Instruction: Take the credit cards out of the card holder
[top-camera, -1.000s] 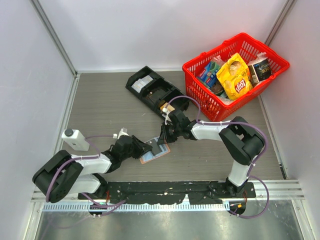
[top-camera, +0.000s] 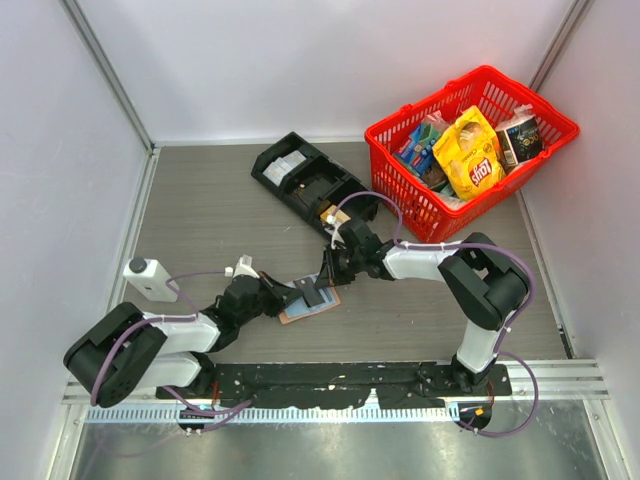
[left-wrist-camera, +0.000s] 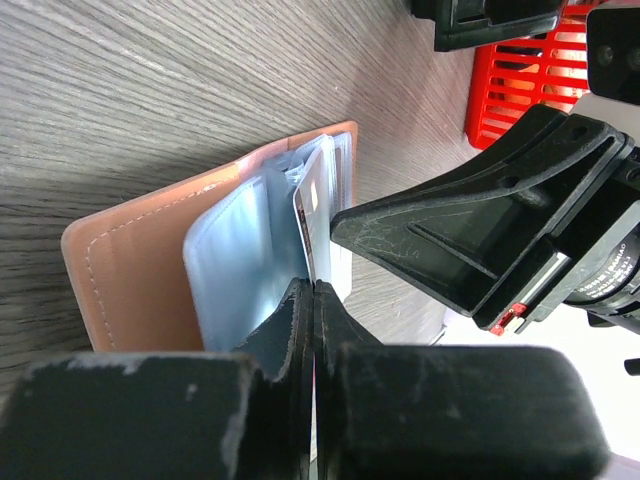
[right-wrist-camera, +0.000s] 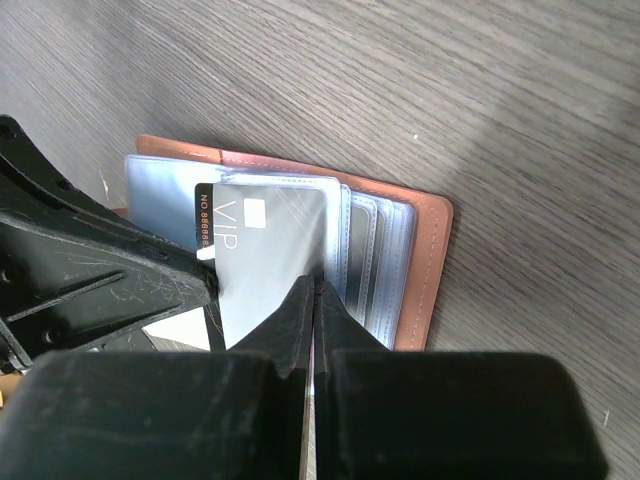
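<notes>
The brown card holder (top-camera: 290, 319) lies open on the table, its clear bluish sleeves (right-wrist-camera: 160, 205) spread. A grey card (right-wrist-camera: 270, 230) with "VIP" print and a black strip sticks partly out of one sleeve. My left gripper is shut with its tips against the card's outer edge; nothing clearly shows between its fingers. From the other side, my right gripper is shut on the edge of the sleeve around the card. More sleeves with grey cards (right-wrist-camera: 360, 250) are layered beside it, partly hidden behind the right fingers.
Behind the holder stands a black divided tray (top-camera: 310, 185). A red basket (top-camera: 420, 205) with snack packs fills the back right. At the left is a white bottle-like box (top-camera: 150, 278). The table's front right is clear.
My left gripper has shifted very slightly left along the card holder. The right arm and the holder look unmoved.
</notes>
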